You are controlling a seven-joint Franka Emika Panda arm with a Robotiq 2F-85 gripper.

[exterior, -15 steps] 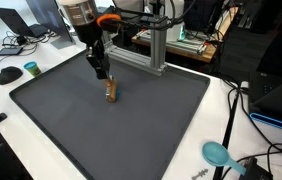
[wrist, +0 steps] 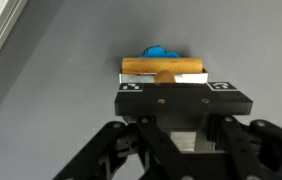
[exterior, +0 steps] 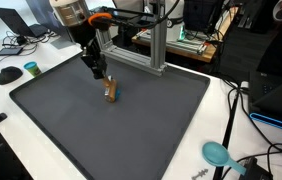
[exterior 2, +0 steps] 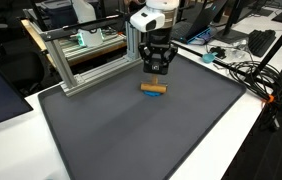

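Note:
A small wooden mallet-like piece, with a thick orange-brown cylinder (exterior 2: 154, 88) lying crosswise and a short stem rising from it, is at the far part of the grey board. My gripper (exterior 2: 155, 74) points down from above, shut on the stem. Beyond the dark finger bar in the wrist view, the cylinder (wrist: 162, 66) and the rounded end of the stem (wrist: 164, 77) show; the grip itself is mostly hidden. A blue object (wrist: 155, 51) peeks out beside the cylinder, and in exterior view 2 it appears under it. Whether they touch I cannot tell.
Most of the grey board (exterior: 101, 130) is bare. A metal frame (exterior: 159, 45) stands at its far edge. Off the board are a teal cup (exterior: 32, 69), a dark rounded item (exterior: 9, 75) and a light-blue round object (exterior: 217, 154) near cables.
My arm has shifted slightly over the last second, with the wooden piece staying almost in place beneath the gripper. Little else differs.

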